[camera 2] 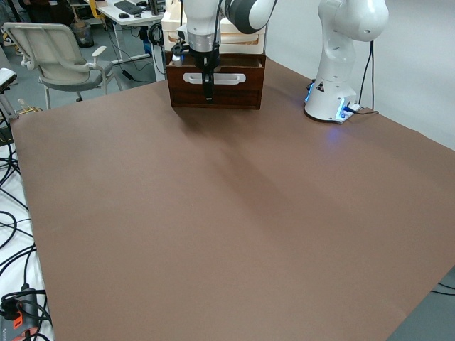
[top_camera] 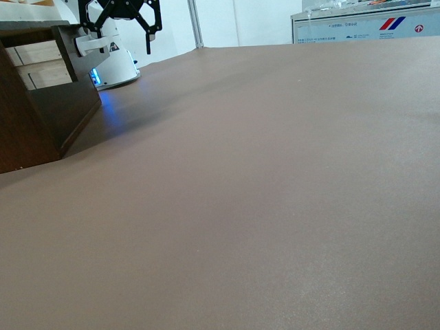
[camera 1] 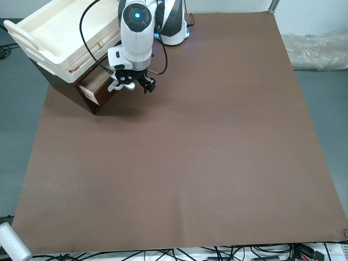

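Observation:
A dark wooden box [camera 2: 249,99] with a white drawer handle [camera 2: 231,79] stands at the back of the table [camera 1: 179,163], a white plastic bin [camera 1: 60,32] on top. Its drawer [camera 1: 92,89] is partly out in the left view. My black gripper [top_camera: 120,34] is at the front of the box, well above the table, beside the white handle; whether its fingers hold anything is hard to tell.
The brown table is otherwise bare. The white arm base [camera 2: 327,103] stands at the back, right of the box in the right view. Cables [camera 1: 228,253] lie along the near edge.

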